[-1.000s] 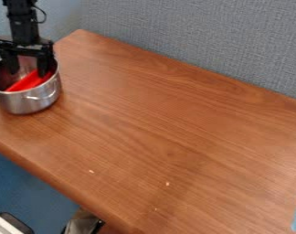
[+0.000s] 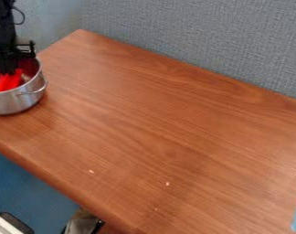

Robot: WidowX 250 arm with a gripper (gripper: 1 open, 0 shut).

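A steel pot (image 2: pixel 19 99) sits at the left end of the wooden table, cut off by the frame edge. Inside it lies a red object (image 2: pixel 9 80). The black gripper (image 2: pixel 9 68) reaches down into the pot at its back rim, partly out of view; I cannot tell whether its fingers are open or shut or touching the red object.
The wooden table (image 2: pixel 175 146) is bare to the right of the pot. A grey partition (image 2: pixel 199 37) runs along the back. Off the front edge are a blue floor and some items at the lower left.
The arm and the pot have moved to the left, toward the frame edge, over the last second.
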